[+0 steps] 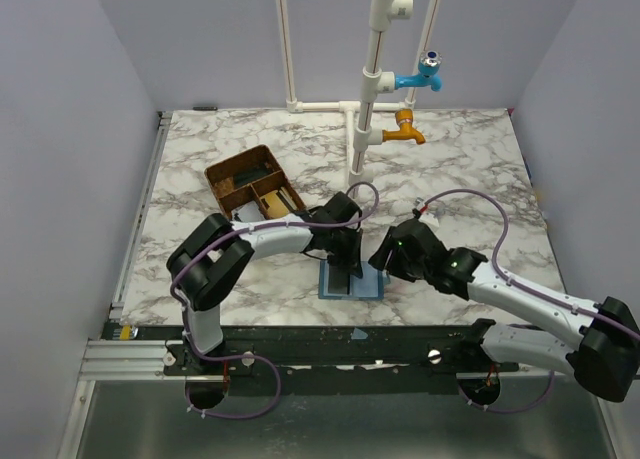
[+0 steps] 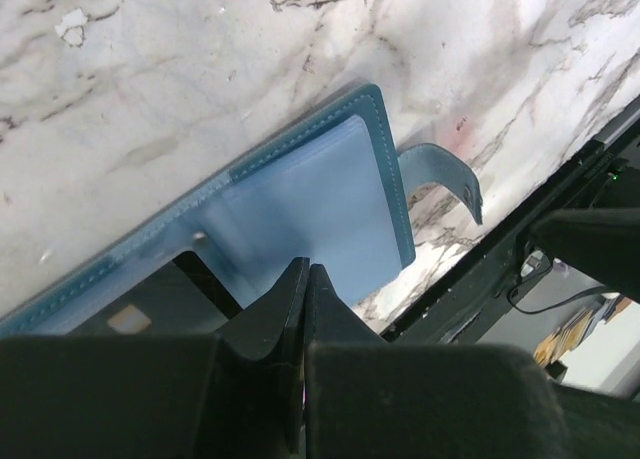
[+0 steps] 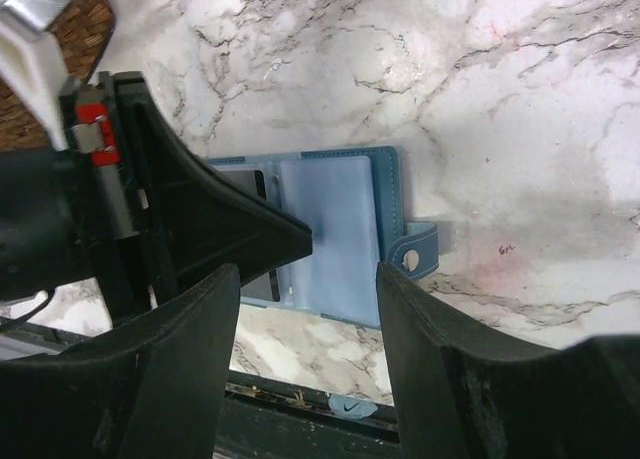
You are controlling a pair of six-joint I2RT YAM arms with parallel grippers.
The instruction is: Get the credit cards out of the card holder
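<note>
A light blue card holder (image 2: 335, 209) with a snap strap lies open on the marble table, near its front edge, a dark card (image 2: 140, 319) in one side. My left gripper is shut over the holder, with nothing seen between its fingers; in the right wrist view it reaches across the holder and hides part of it. My right gripper stands open at the holder's right side, by the strap (image 3: 420, 249).
A brown box with compartments (image 1: 238, 174) sits at the back left. A white pipe stand with blue and orange taps (image 1: 405, 129) rises at the back. Shiny metal items lie on the table's right part, behind my right gripper.
</note>
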